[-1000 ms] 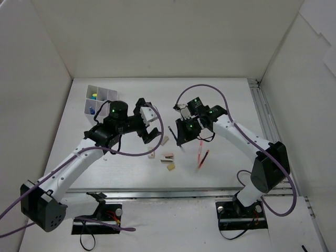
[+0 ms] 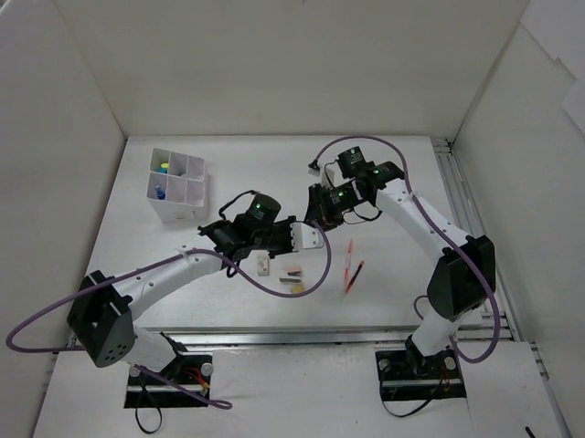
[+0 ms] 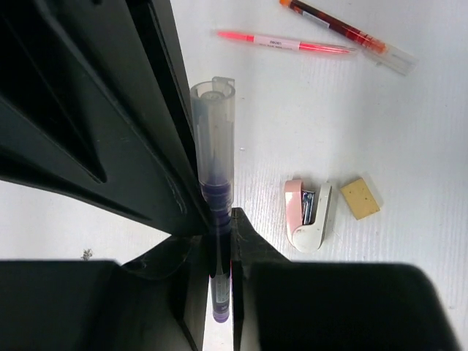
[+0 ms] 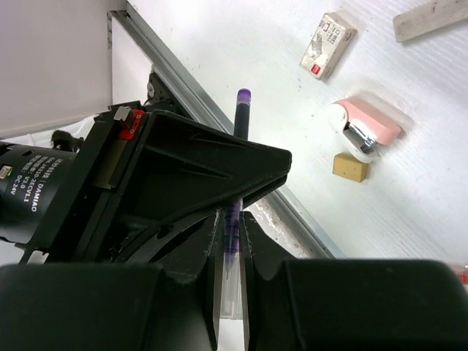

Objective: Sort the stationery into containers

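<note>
A purple pen [image 3: 216, 175] with a clear cap stands between my two grippers above the table's middle. My left gripper is shut on it, and my right gripper is shut on it too. Below lie a pink-white stapler [image 3: 307, 219], a tan eraser block [image 3: 358, 197], a white boxed eraser [image 4: 327, 46], a grey bar [image 4: 428, 18], a pink highlighter [image 3: 285, 42] and an orange-red pen [image 3: 333, 25]. The grey divided container [image 2: 178, 201] at the back left holds small blue and yellow items.
The table's left front and back middle are largely clear. A metal rail [image 2: 274, 338] runs along the front edge; pale walls stand at the back and sides.
My left gripper has moved right to meet the pen held by my right gripper and is now shut on it. The right arm has shifted slightly right and up the picture.
</note>
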